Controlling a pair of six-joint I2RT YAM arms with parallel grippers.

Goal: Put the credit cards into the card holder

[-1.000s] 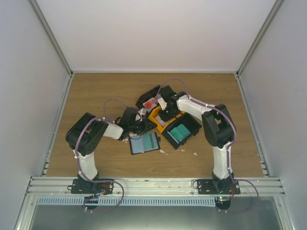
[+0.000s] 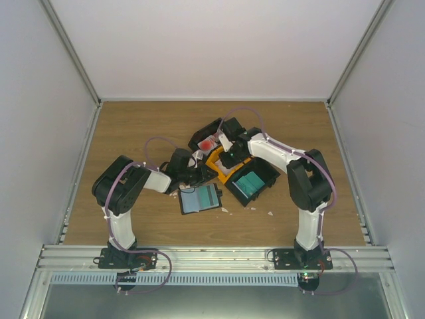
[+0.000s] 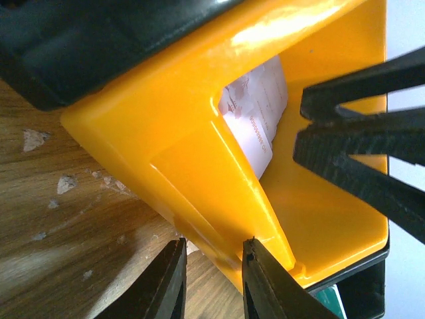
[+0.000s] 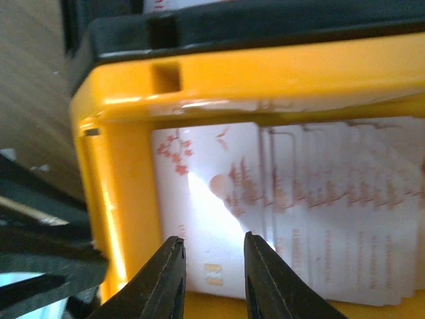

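Observation:
The yellow card holder point(image 2: 216, 171) sits mid-table, white cards point(image 4: 206, 206) lying inside it in a staggered stack. My left gripper is shut on the holder's yellow wall at its lower edge in the left wrist view. My right gripper is over the holder's interior, its fingertips at the cards; whether anything is between them is unclear. In the left wrist view, dark fingers of the right gripper reach into the holder from the right.
A black case with red-patterned cards point(image 2: 204, 145) lies behind the holder, a black case with teal cards point(image 2: 249, 184) to its right, and an open case with blue and teal panels point(image 2: 189, 199) in front. The table's outer areas are clear.
The right arm's elbow has shifted slightly outward to the right over the last second. The left arm looks still.

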